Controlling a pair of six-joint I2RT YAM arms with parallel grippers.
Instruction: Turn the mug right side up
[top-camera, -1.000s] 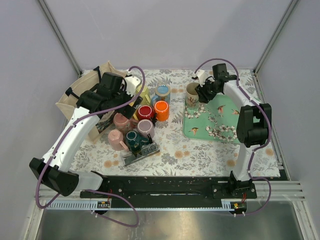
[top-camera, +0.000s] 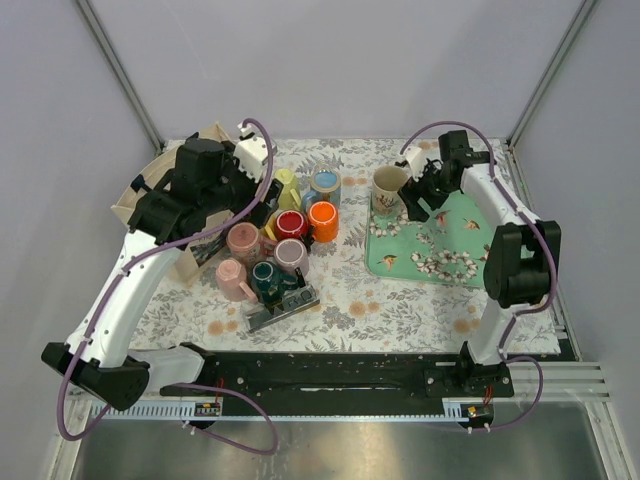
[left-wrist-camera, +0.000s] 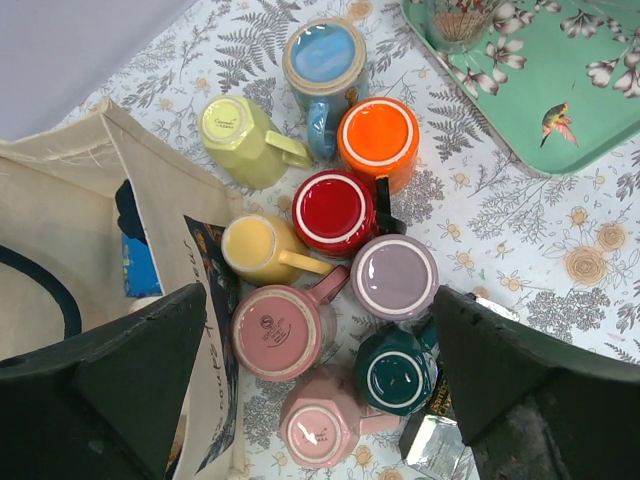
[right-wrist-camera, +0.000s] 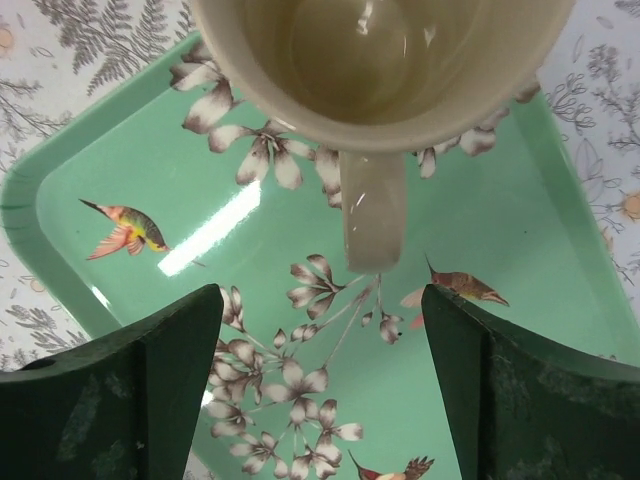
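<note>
The cream floral mug (top-camera: 388, 190) stands upright, mouth up, at the tray's back left corner. In the right wrist view its inside shows, and its handle (right-wrist-camera: 374, 215) points toward my right gripper. That gripper's fingers are apart, with nothing between them, just short of the handle. My left gripper (top-camera: 264, 205) is open over the group of mugs at the left. Below its fingers, in the left wrist view, lie several mugs bottom up, among them a pink mug (left-wrist-camera: 278, 335), a red mug (left-wrist-camera: 332, 213) and a dark green mug (left-wrist-camera: 395, 378).
A green tray (top-camera: 385, 262) with birds and flowers lies under the cream mug. An open beige canvas tote bag (left-wrist-camera: 165, 190) stands at the far left. An orange mug (top-camera: 323, 221) marks the group's right side; the cloth between it and the tray is free.
My right gripper was at the cream mug, and has now backed off slightly to the right with its fingers spread. The left arm has shifted a little leftward. The mug stayed upright.
</note>
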